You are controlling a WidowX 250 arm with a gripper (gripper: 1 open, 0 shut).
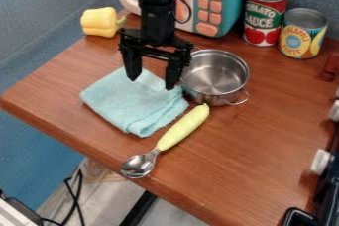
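My black gripper [155, 71] points down from the top centre, open, its fingers apart above the back edge of a folded light-blue cloth [126, 106], with nothing seen between them. A steel pot [215, 76] stands just right of the gripper. In front of the cloth and pot lies a spoon with a pale yellow handle [184, 126] and a steel bowl end [138, 165].
A toy microwave [212, 2], a red-green can [264, 20] and a yellow can [302, 38] stand at the back. A yellow object [101, 21] sits at back left. A black appliance [318, 200] borders the right. The table's [252, 161] right front is clear.
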